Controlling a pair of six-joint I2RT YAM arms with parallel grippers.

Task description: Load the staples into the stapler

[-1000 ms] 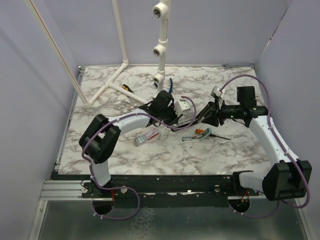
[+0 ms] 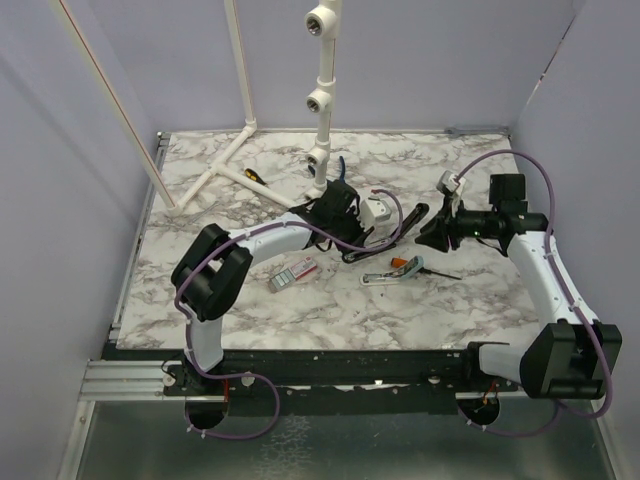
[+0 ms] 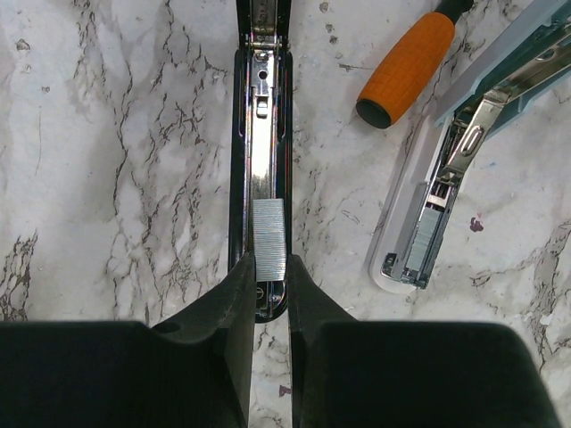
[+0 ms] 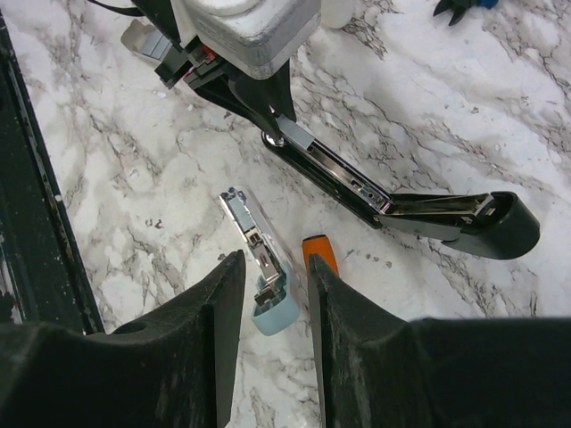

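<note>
A long black stapler [image 3: 237,178] lies opened out on the marble table, its metal channel facing up. Over the channel's front end is a silver staple strip [image 3: 269,234], gripped between the fingertips of my left gripper. The same strip [image 4: 295,134] shows in the right wrist view, lined up along the channel; whether it is fully seated I cannot tell. My right gripper [image 2: 438,240] hovers right of the stapler's raised top [image 4: 500,223], apart from it. Its fingers stand part open with nothing held; the right wrist view shows a clear gap between them.
A small light-blue stapler [image 2: 390,274] lies open in front of the black one, beside an orange-handled screwdriver [image 3: 406,71]. A staple box [image 2: 293,274] sits to the left. The white pipe stand [image 2: 230,165] takes up the back left; the table's front is bare.
My right gripper has moved right, off the stapler's raised top, which now shows uncovered. My left gripper has shifted slightly right along the stapler, still with the strip.
</note>
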